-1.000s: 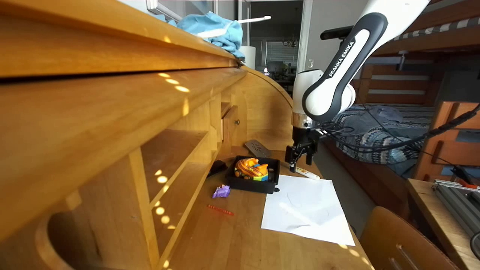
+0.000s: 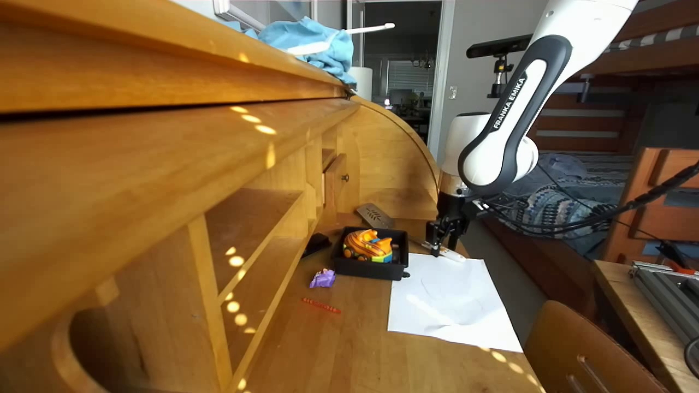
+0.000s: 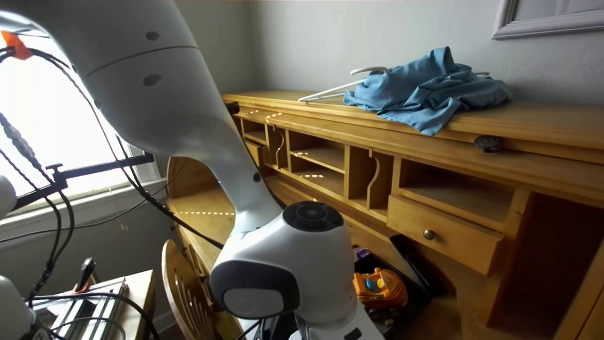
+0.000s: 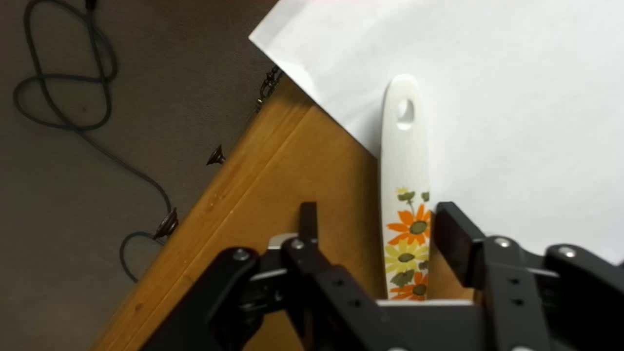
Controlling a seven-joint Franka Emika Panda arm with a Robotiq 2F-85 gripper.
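Note:
A white handle with orange and yellow flowers [image 4: 405,158] points up through the middle of the wrist view, its end over the paper. Around its flowered part stands my gripper, partly open. The right finger [image 4: 456,234] is close against the handle's edge, perhaps touching; bare desk shows between the handle and the left finger. In exterior view 1 the gripper [image 2: 445,245] is low over the handle [image 2: 452,254] at the desk's far end. A grey slotted head [image 2: 374,215] lies behind the tray, roughly in line with that handle. The arm hides the gripper in exterior view 2.
White paper [image 2: 452,301] lies on the desk. Left of it, a black tray [image 2: 367,269] holds an orange toy vehicle [image 2: 368,245]. A purple item [image 2: 322,278] and a red stick [image 2: 321,305] lie nearby. The desk edge [image 4: 193,225] drops to the floor; a chair [image 2: 583,353] stands beside it.
My gripper has moved down and to the right in exterior view 1, coming down around the flowered handle. The paper and the tray's right side sit slightly further right.

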